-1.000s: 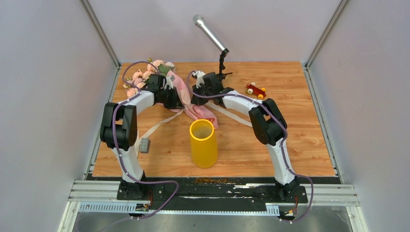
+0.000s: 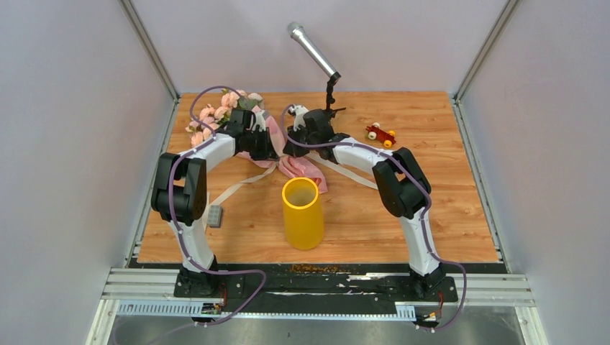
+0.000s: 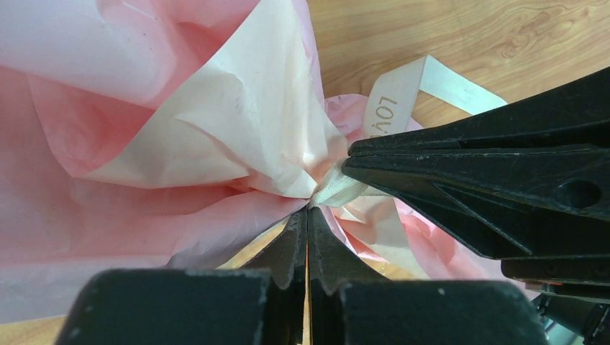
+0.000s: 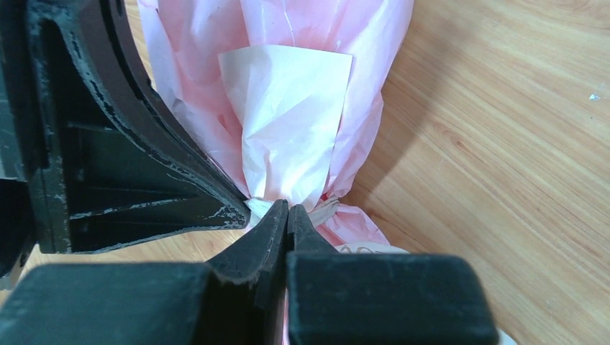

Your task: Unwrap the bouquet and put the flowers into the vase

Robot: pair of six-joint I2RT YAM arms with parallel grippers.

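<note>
The bouquet lies at the back left, with pale pink flowers (image 2: 221, 111) and pink wrapping paper (image 2: 306, 169) gathered at a waist by a cream ribbon (image 3: 338, 188). Both grippers meet at that waist. My left gripper is shut, its tips touching the gathered paper beside the ribbon, with nothing visible between them. Close to it, my right gripper is also shut, tips against the ribbon; whether a strand is pinched there cannot be told. In front of the paper's tail stands the yellow vase (image 2: 303, 223), upright, its mouth empty.
A grey block (image 2: 215, 216) sits at the front left, near a loose ribbon end. At the back, a microphone (image 2: 314, 51) on a stand rises behind the right gripper. A red toy car (image 2: 380, 135) is farther right. The table's right side is free.
Both grippers have shifted slightly to the right over the last second, and the bouquet and its ribbon have moved a little with them. The vase has stayed put.
</note>
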